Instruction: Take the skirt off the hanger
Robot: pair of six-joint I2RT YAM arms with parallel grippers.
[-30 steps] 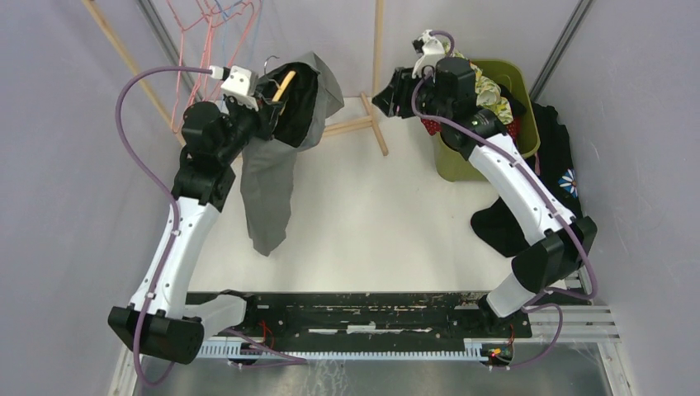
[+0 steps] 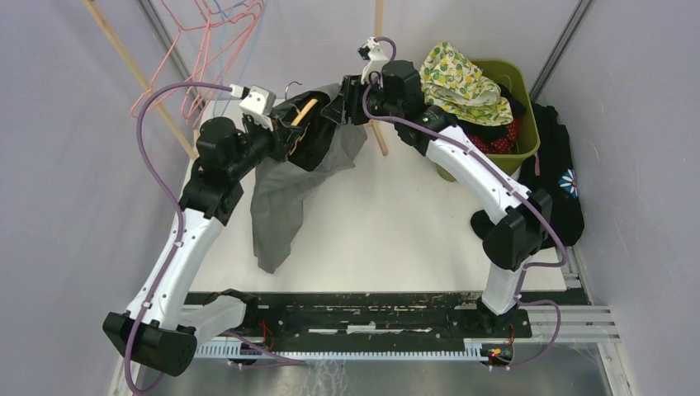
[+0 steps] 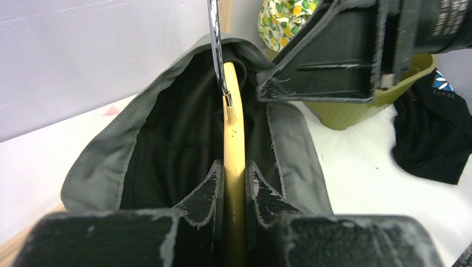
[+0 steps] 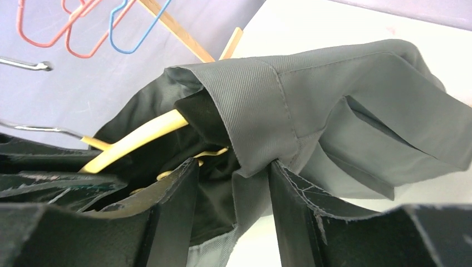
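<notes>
A grey skirt with black lining (image 2: 281, 214) hangs from a yellow hanger (image 3: 234, 139) with a metal hook, in the middle of the top view. My left gripper is shut on the hanger's yellow bar. My right gripper is part open at the skirt's grey waistband (image 4: 261, 111), with a fold of the cloth between or just behind its fingertips; whether it touches is unclear. In the left wrist view it stands to the right of the hook, over the cloth.
An olive bin (image 2: 524, 91) of clothes stands back right, black garments (image 2: 553, 198) beside it. Pink and blue hangers (image 2: 206, 49) hang on a wooden rack at back left. The white table (image 2: 396, 239) is clear at front middle.
My right gripper has moved left to the skirt's top. My left gripper, with hanger and skirt, has shifted rightward and slightly toward the front.
</notes>
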